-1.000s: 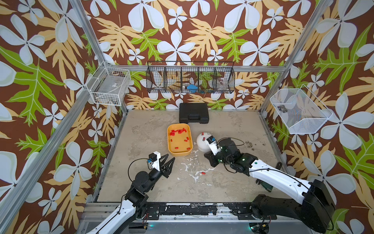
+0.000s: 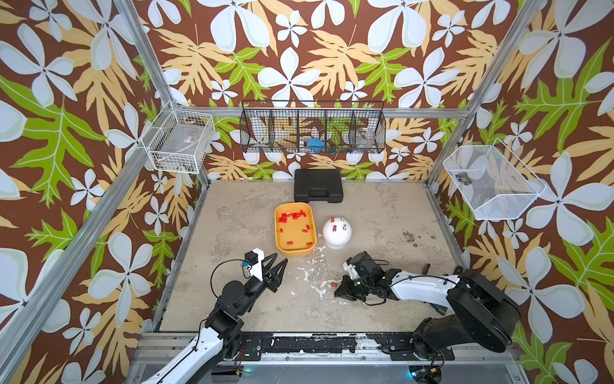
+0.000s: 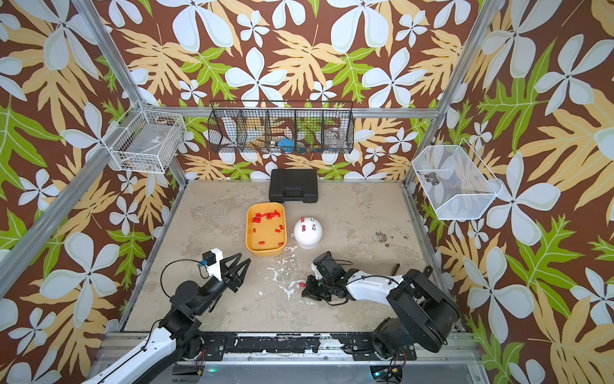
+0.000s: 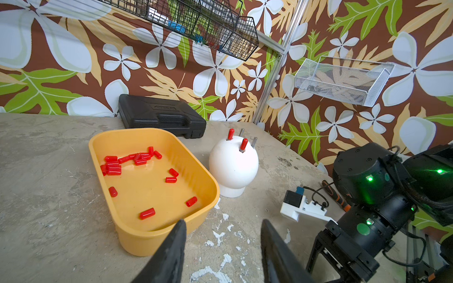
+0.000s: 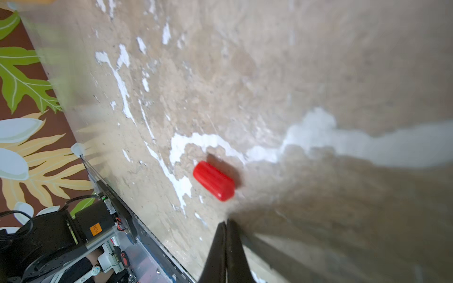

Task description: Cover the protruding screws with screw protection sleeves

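A white ball on a base (image 4: 233,165) carries upright screws, two wearing red sleeves and two bare grey. An orange bin (image 2: 279,230) holds several red sleeves. A loose red sleeve (image 5: 213,180) lies on the table, just beyond the fingertips of my right gripper, which is shut, low over the tabletop, nothing showing between its fingers. My left gripper is open and empty, in front of the bin's near end.
A black case (image 2: 318,185) lies at the back. Wire baskets hang on the rails above. A tool (image 4: 336,195) lies at the right edge behind the right arm. The table's left part is clear.
My right arm has come down and toward the front from beside the white ball, to beside the loose sleeve. The left arm has not visibly moved.
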